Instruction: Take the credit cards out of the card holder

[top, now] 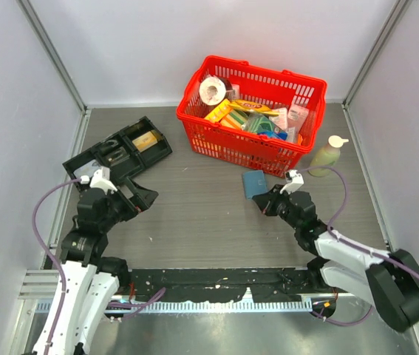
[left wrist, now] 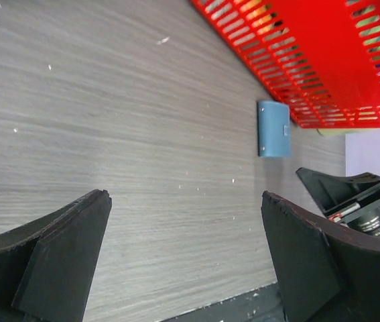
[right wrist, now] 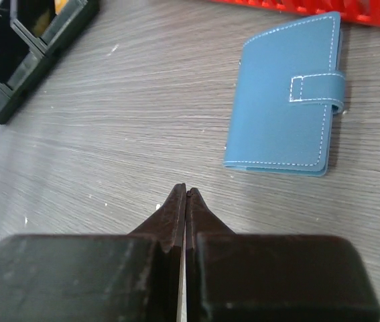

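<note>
The blue card holder [top: 254, 183] lies flat on the table below the red basket, its strap closed on the right side in the right wrist view [right wrist: 277, 100]; no cards show. My right gripper [top: 262, 203] is shut with nothing between its fingertips, just beside the holder's near edge. My left gripper [top: 140, 198] stands open and empty over the left part of the table, well apart from the holder.
A red basket [top: 231, 151] full of packages stands at the back, a pump bottle [top: 325, 155] to its right. A black compartment tray [top: 139, 166] lies at the left. The middle of the table is clear.
</note>
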